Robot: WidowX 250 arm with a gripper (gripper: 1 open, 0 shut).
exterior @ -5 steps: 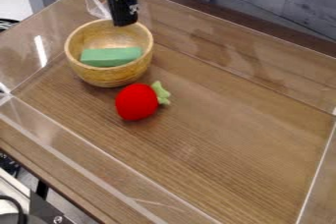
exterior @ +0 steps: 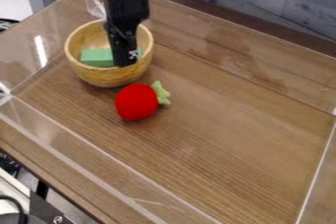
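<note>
My black gripper (exterior: pixel 124 47) reaches down from the top into a wooden bowl (exterior: pixel 89 73) on the left of the table, its tip low over the bowl's right part. A green block (exterior: pixel 97 57) lies in the bowl, partly hidden behind the gripper. Whether anything is between the fingers is hard to tell at this size; they look close together. A red tomato-like object (exterior: pixel 137 102) with a green top rests just below and to the right of the bowl.
The wooden table (exterior: pixel 230 140) is clear across the right and front. A grey raised back edge (exterior: pixel 289 2) runs along the upper right.
The gripper has come down from above the bowl's back into it. The bowl and red object look unmoved.
</note>
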